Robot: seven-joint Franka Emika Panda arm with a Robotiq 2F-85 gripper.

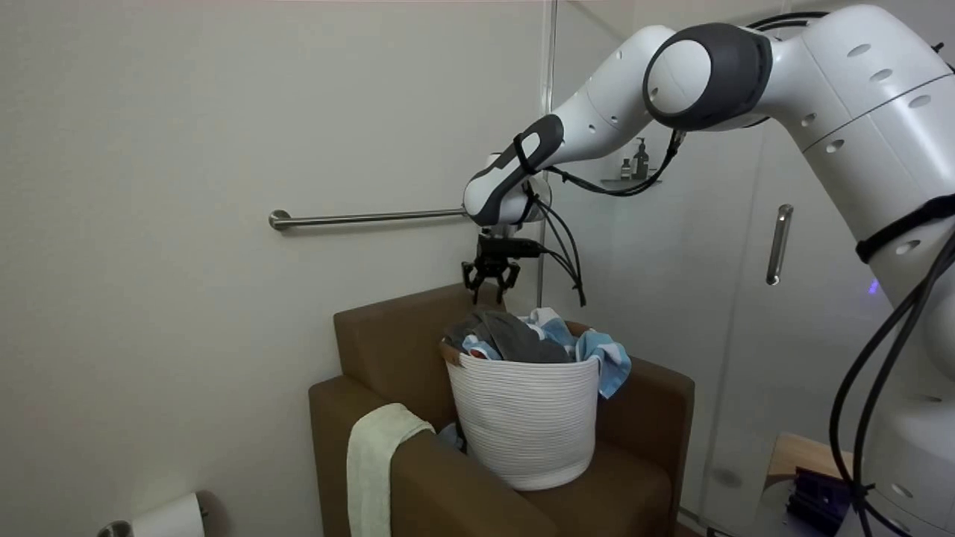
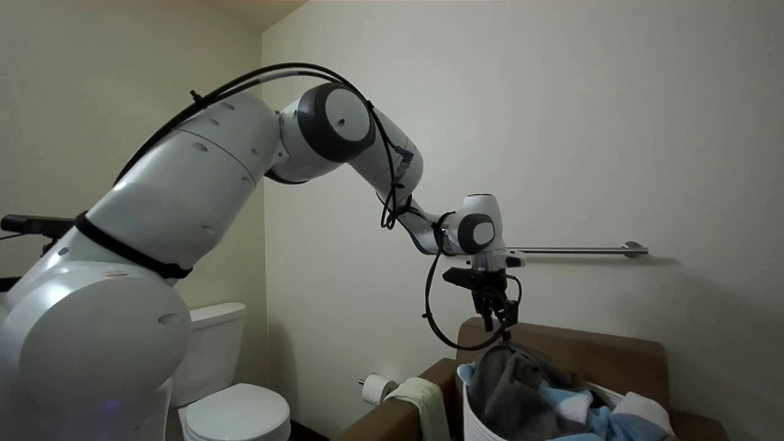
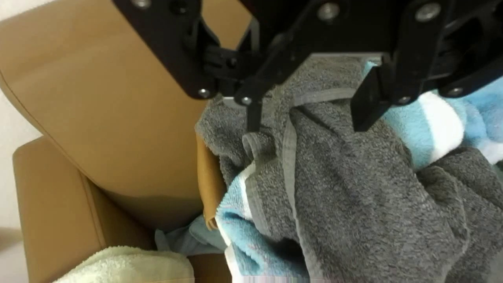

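Observation:
My gripper (image 1: 488, 296) hangs pointing down above the back left part of a white woven basket (image 1: 524, 421). In the wrist view its two dark fingertips (image 3: 253, 118) stand apart, with no cloth visibly pinched between them. Below them lies a rumpled grey towel (image 3: 358, 203) with a paler hem, heaped on top of the basket. Blue-and-white striped cloth (image 3: 257, 243) shows under and beside the grey one, and one piece (image 1: 610, 362) drapes over the basket's right rim.
The basket sits on a brown armchair (image 1: 385, 344). A pale towel (image 1: 376, 465) hangs over its left arm, and a bluish cloth (image 3: 195, 236) is tucked beside the basket. Behind, a metal grab bar (image 1: 367, 218) crosses the wall.

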